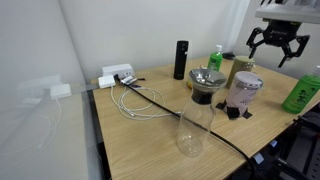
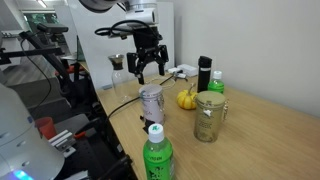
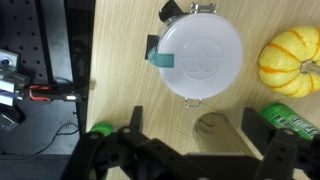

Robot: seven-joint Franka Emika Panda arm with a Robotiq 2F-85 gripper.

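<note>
My gripper (image 1: 268,58) hangs in the air at the upper right, its fingers spread with nothing between them. In exterior view 2 the gripper (image 2: 150,78) is above a pale jar (image 2: 152,105). Seen from the wrist, the jar's round white lid (image 3: 205,60) lies ahead of the open fingers. Closer to the gap between the fingers is a tan canister (image 3: 213,128), partly cut off below. That canister (image 2: 209,120) stands upright on the table, apart from the gripper.
Green bottles (image 2: 158,158) (image 2: 217,83) stand near the canister. A small pumpkin (image 3: 288,58), black cylinder (image 1: 181,60) and clear glass vessel (image 1: 195,130) with a metal funnel in its top are also around. Cables (image 1: 160,101) cross the table; its front left is clear.
</note>
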